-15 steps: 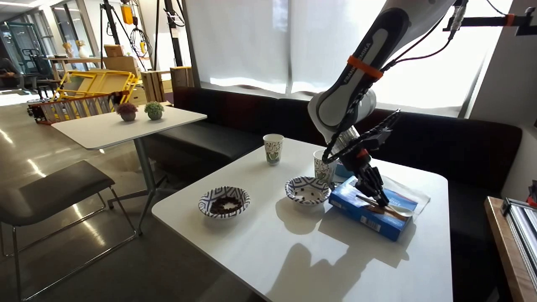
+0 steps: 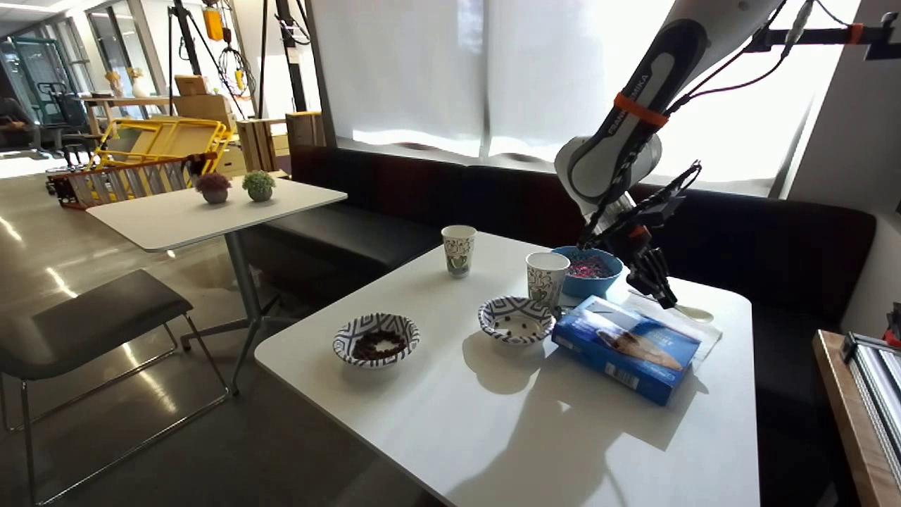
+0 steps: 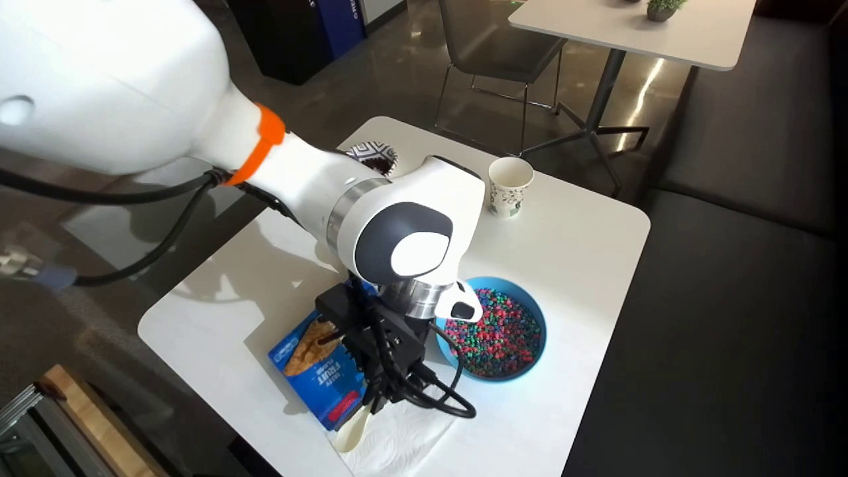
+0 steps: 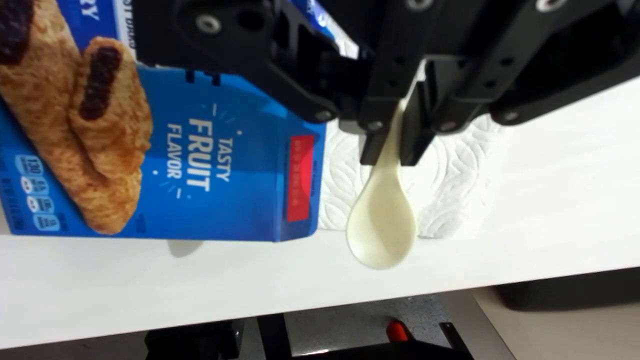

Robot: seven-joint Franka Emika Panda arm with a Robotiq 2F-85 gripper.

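Note:
My gripper is shut on the handle of a cream-coloured spoon (image 4: 382,225), whose bowl sticks out past the fingertips in the wrist view. Beneath the spoon lies a white paper towel (image 4: 459,180); whether the two touch cannot be told. Right beside it is a blue pastry box (image 4: 237,174), lying flat on the table. In exterior view 1 the gripper (image 2: 669,303) is over the towel at the box's far side, with the spoon (image 2: 694,313) pointing right. A blue bowl (image 3: 542,338) of small coloured pieces stands near the wrist in exterior view 2.
Two patterned paper cups, one nearer (image 2: 547,279) and one farther (image 2: 457,251), stand upright. Two patterned bowls, one beside the box (image 2: 515,320) and one to the left (image 2: 376,339) with dark pieces, sit on the white table (image 2: 439,397). Its front is clear.
My gripper has carried the spoon from above the blue box to the far side, over the paper towel. The blue bowl now shows more fully. The box, cups and patterned bowls have stayed put.

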